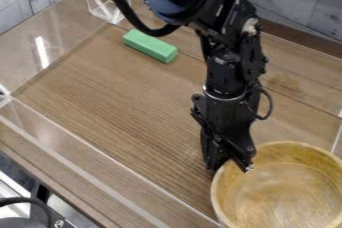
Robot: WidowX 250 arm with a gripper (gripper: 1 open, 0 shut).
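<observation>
My black gripper (221,152) reaches down from the top of the camera view to the rim of a yellow bowl (285,194) at the lower right. Its tip is low, at or just over the bowl's back left rim. A green block (150,45) lies on the wooden table (94,107) toward the back left, well away from the gripper.
A clear plastic object (107,2) stands at the back left. The left and middle of the table are otherwise bare. Black cables lie at the bottom left corner.
</observation>
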